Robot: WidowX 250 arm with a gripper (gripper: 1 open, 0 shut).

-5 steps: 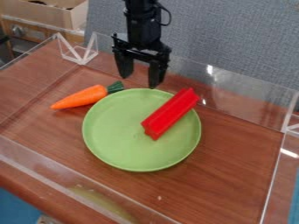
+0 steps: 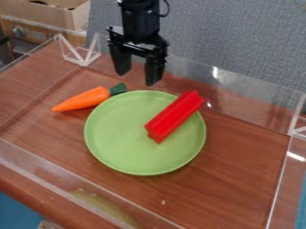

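Note:
A black gripper (image 2: 138, 63) hangs above the back edge of a green plate, its fingers spread apart with nothing between them. On the right part of the green plate (image 2: 125, 143) lies a red block (image 2: 174, 116), long and tilted diagonally. An orange toy carrot (image 2: 84, 98) with a green top lies on the wooden surface just left of the plate, its top pointing toward the back right.
The wooden surface (image 2: 245, 170) is bare at the right and far left. Clear low walls edge it, with white brackets (image 2: 78, 54) at the back corners. A cardboard box (image 2: 42, 13) sits beyond the back left.
The gripper has shifted slightly to the left over the last second. The plate, block and carrot have not moved.

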